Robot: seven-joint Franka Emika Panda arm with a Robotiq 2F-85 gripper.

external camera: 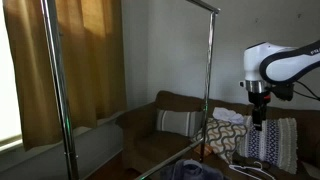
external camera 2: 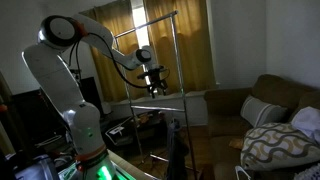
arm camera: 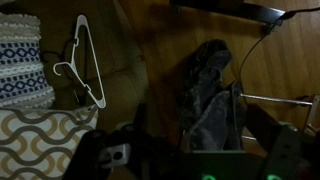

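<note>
My gripper (external camera: 258, 114) hangs pointing down in front of the couch in exterior view 1. Exterior view 2 has the gripper (external camera 2: 157, 90) beside a tall metal rack (external camera 2: 178, 65). From the wrist, two dark fingers stand wide apart at the bottom, and nothing is seen held between them. Below them lies a dark, crumpled garment (arm camera: 208, 100); what supports it is unclear. A white hanger (arm camera: 91, 62) rests to the left, apart from the gripper, on a dark brown surface.
Patterned pillows (arm camera: 35, 143) lie on the brown couch (external camera 2: 225, 108). Rack poles (external camera: 62, 95) rise near the arm, and thin metal bars (arm camera: 275, 100) run low beside the garment. Curtains (external camera: 70, 70) cover the window. Wooden floor (arm camera: 160, 40) shows between couch and rack.
</note>
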